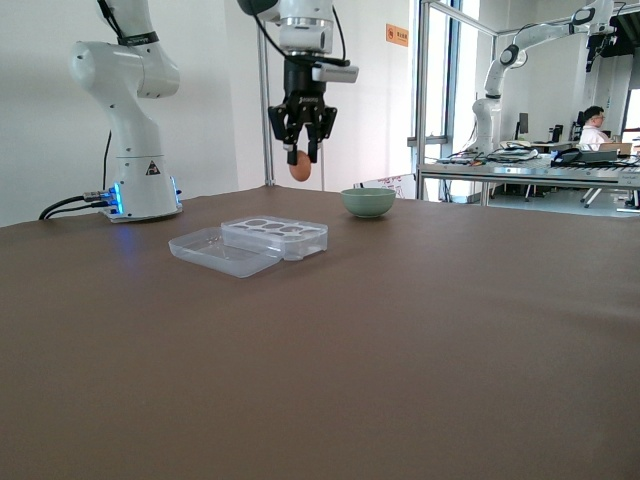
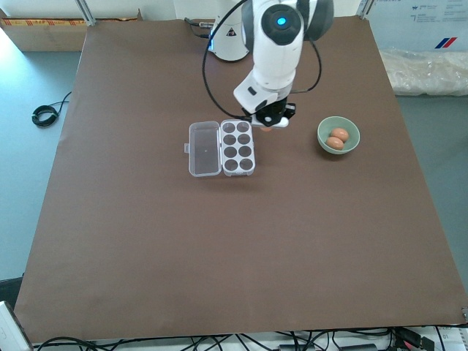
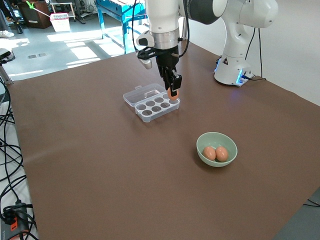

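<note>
My gripper (image 1: 302,152) points down with an egg (image 1: 301,168) held between its fingers, raised above the table behind the egg box (image 1: 275,236). The clear plastic box (image 2: 238,148) lies open, lid flat at its left in the left view, with several empty wells visible. In the right view the egg (image 3: 173,95) hangs over the box's rear edge area. A green bowl (image 3: 216,149) holds two eggs (image 2: 338,139), to the right of the box in the left view.
The brown table (image 2: 241,248) is clear in front of the box and bowl. The arm's white base (image 1: 143,190) stands at the back, with cables beside it. Loose cables lie off the table's front edge.
</note>
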